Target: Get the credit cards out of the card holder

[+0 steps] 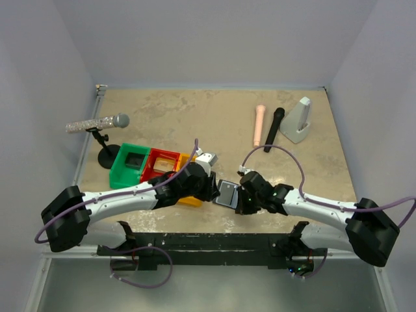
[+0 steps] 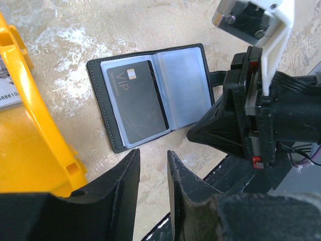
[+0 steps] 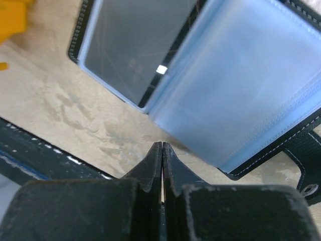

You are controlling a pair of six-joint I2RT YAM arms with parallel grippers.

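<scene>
The card holder point(image 2: 107, 113) lies spread flat on the table, with clear sleeves on both sides. In its left sleeve sits a dark grey card point(image 2: 135, 100) marked VIP; the right sleeve point(image 2: 184, 83) looks empty. My left gripper is partly open at the holder's near left, nothing between its fingers. My right gripper is shut just off the holder's near edge, and nothing shows between its fingertips. From above, the right gripper point(image 1: 242, 211) hides part of the holder.
Green, red and yellow bins stand in a row on the left, the yellow bin point(image 2: 37, 110) close beside the holder; cards lie in them. A microphone on a stand point(image 1: 107, 149) is behind. Two more microphones and a white stand point(image 1: 298, 122) occupy the back right.
</scene>
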